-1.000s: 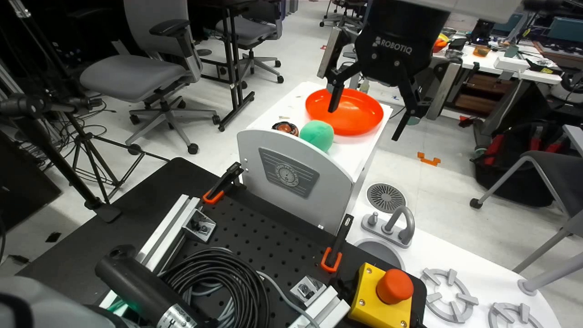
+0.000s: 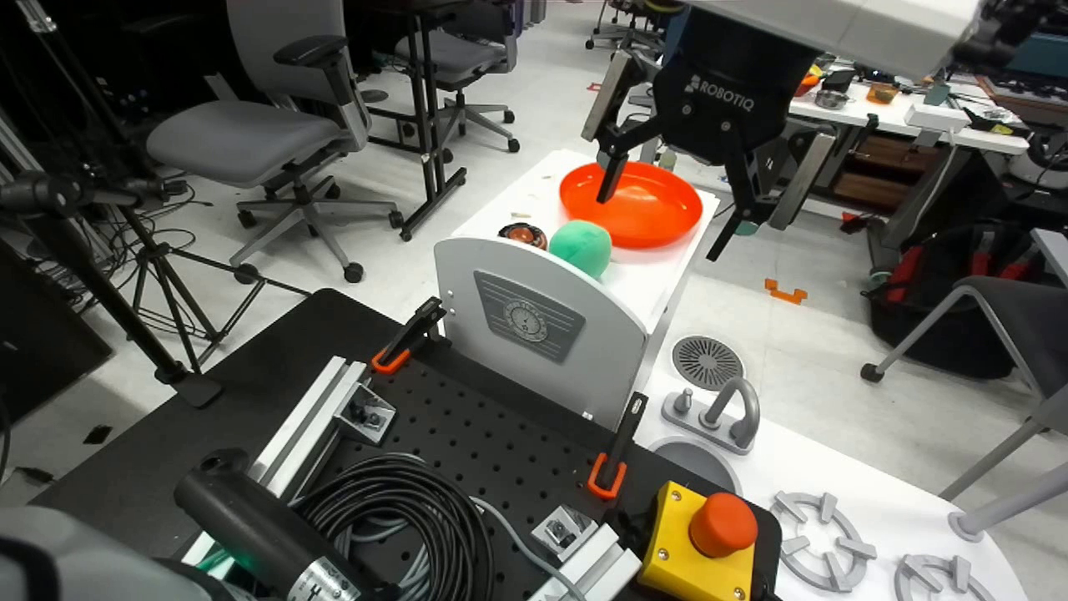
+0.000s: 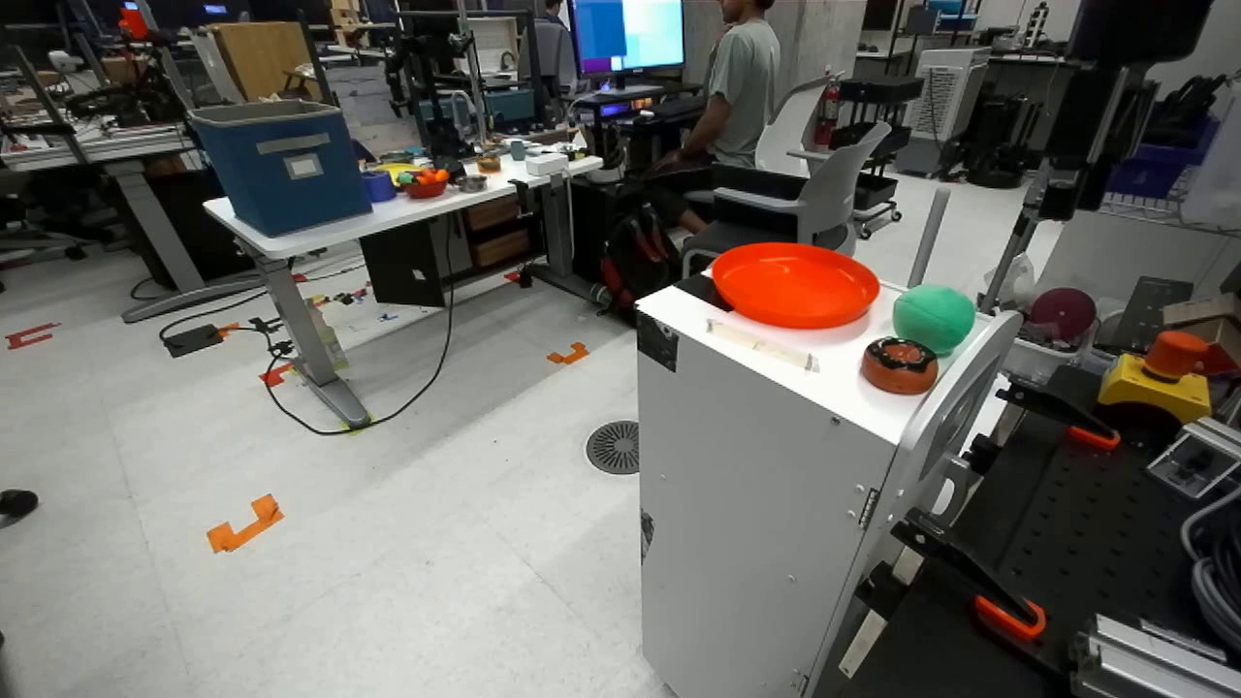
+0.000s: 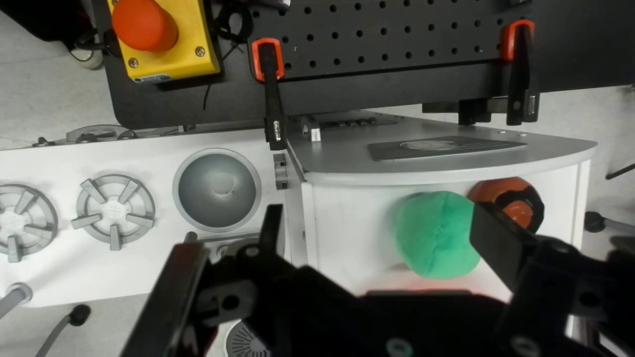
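On the white cabinet top (image 3: 745, 370) sit a green round soft object (image 2: 581, 249), a brown-and-black round object (image 3: 899, 366) beside it, and a shallow orange plate (image 2: 651, 205) behind them. My gripper (image 2: 657, 222) hangs above the cabinet with its fingers spread wide and nothing between them. In the wrist view the green object (image 4: 437, 235) shows between the two fingers, close to the right one, which partly hides the brown object (image 4: 512, 202). Only a thin reddish edge of the plate appears there, behind the gripper body.
A grey curved panel (image 2: 541, 319) rises along the cabinet's near edge. Dark clamps with orange ends (image 2: 611, 462) grip the black perforated table (image 2: 455, 406). A faucet (image 2: 736, 412), a sink bowl (image 4: 217, 189) and toy burners (image 4: 115, 205) lie to one side on a lower white surface.
The gripper has tilted slightly, its right finger shifting a little left and down in exterior view 1. The objects on the cabinet have stayed put.
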